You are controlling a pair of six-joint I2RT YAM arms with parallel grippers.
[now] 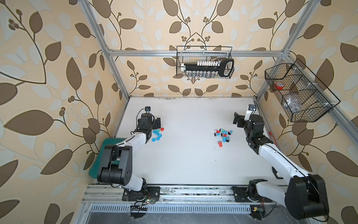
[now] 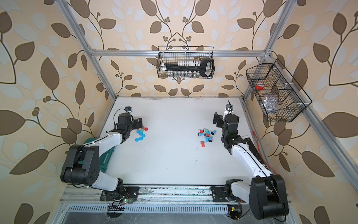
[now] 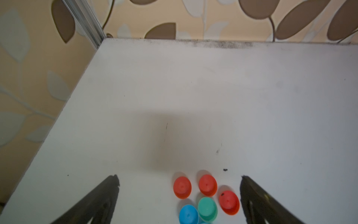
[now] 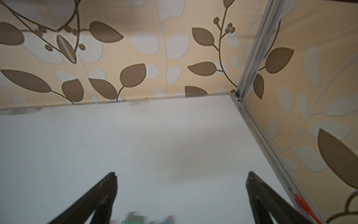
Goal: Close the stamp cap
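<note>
Several loose round caps in red, green and blue lie on the left of the table; in the left wrist view three red caps (image 3: 182, 187), a green cap (image 3: 207, 209) and a blue cap (image 3: 189, 214) sit at the lower middle. My left gripper is open above the table, nothing between its fingers. Right of the table's middle, several stamps are bunched together, with a red stamp (image 1: 220, 143) slightly apart in front. My right gripper stands open and empty, behind and to the right of that bunch; only blurred tops of it show in the right wrist view.
A teal bin (image 1: 97, 161) stands at the left edge, partly behind the left arm. Wire baskets hang on the back wall (image 1: 204, 62) and right wall (image 1: 302, 93). The table (image 1: 186, 149) is clear in the middle, front and back.
</note>
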